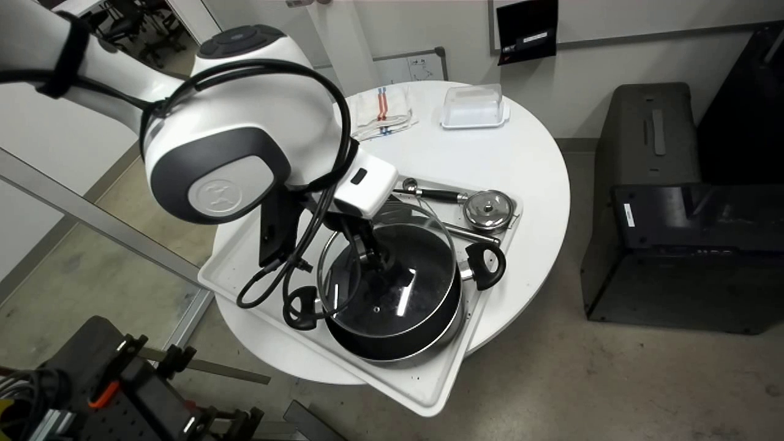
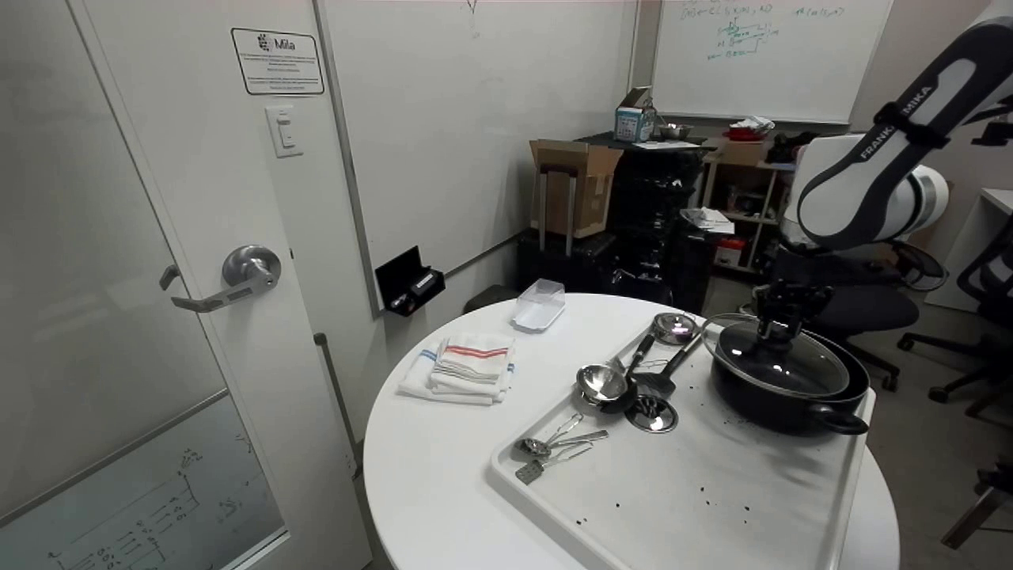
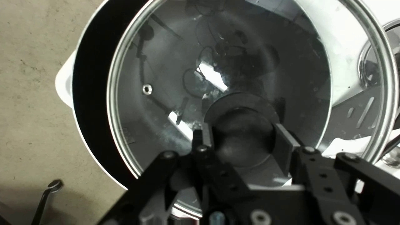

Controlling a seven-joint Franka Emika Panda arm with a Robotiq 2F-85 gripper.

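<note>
A black two-handled pot [image 1: 371,346] stands on the white tray [image 1: 422,400], near its corner in exterior view 1. Its glass lid [image 1: 426,294] with a metal rim lies off-centre over the mouth. In the wrist view, the lid [image 3: 165,63] overhangs to the right, and a dark crescent of the pot's inside [image 3: 88,97] shows at left. My gripper is shut on the lid's round black knob [image 3: 242,137], one finger on either side. From exterior view 2, the gripper [image 2: 780,328] reaches down onto the lid [image 2: 817,370]; whether the rim touches the pot all round is unclear.
Ladles, a strainer [image 2: 602,381] and small utensils [image 2: 555,446] lie on the tray beside the pot. Folded towels [image 2: 465,369] and a clear-lidded white dish [image 2: 539,309] sit farther off. Much of the tray in exterior view 2 is bare.
</note>
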